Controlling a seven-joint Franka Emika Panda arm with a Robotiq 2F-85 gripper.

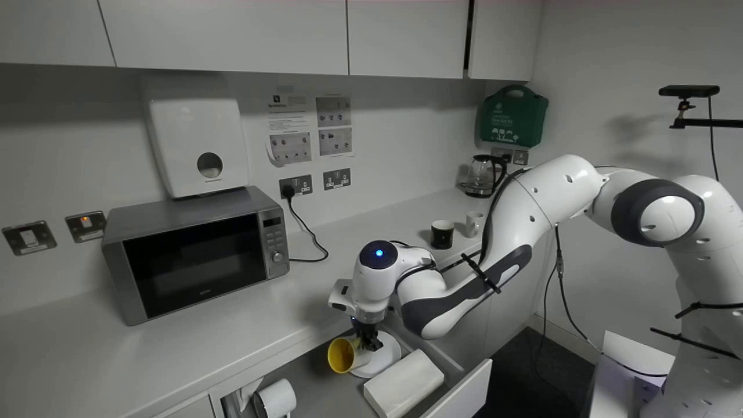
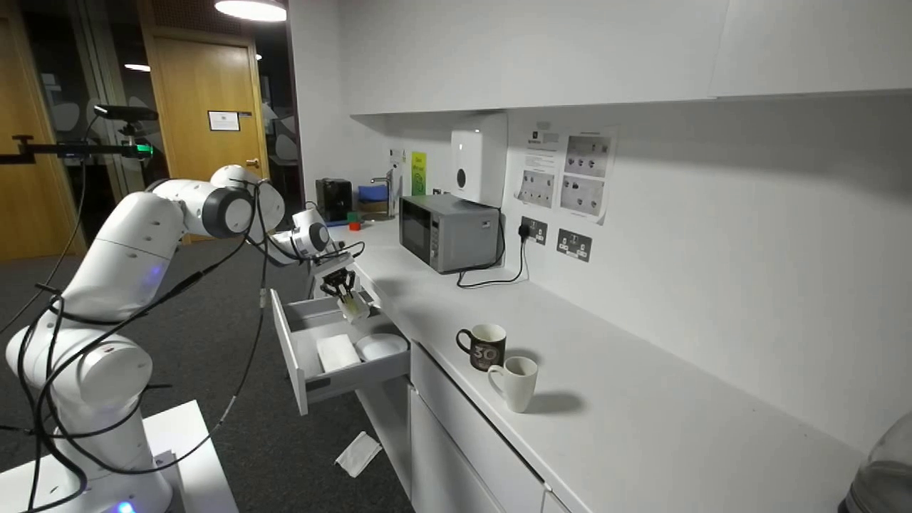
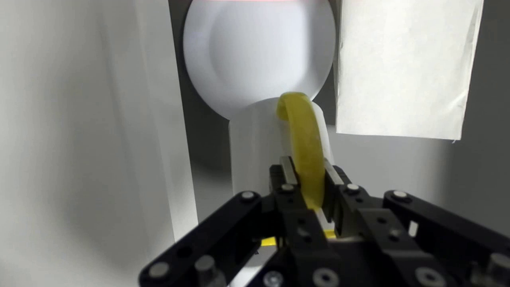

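A mug, white outside with a yellow inside and a yellow handle (image 3: pixel 306 143), is held by that handle in my gripper, whose fingers are shut on either side of it. In exterior view 1 the mug (image 1: pixel 342 355) lies tilted on its side, its yellow mouth facing left, inside the open drawer's outline. My gripper (image 1: pixel 369 341) is just right of it. Behind the mug is a white plate (image 3: pixel 260 48) on the drawer floor; whether the mug touches the plate or floor I cannot tell. Exterior view 2 shows the mug (image 2: pixel 353 308) over the drawer's far part.
A white box-like packet (image 1: pixel 404 383) lies beside the plate. Another white mug (image 1: pixel 277 399) lies at the drawer's left. The counter edge (image 3: pixel 162 119) runs close along the drawer. A black mug (image 2: pixel 487 346) and a white mug (image 2: pixel 515 384) stand on the counter, near a microwave (image 2: pixel 453 231).
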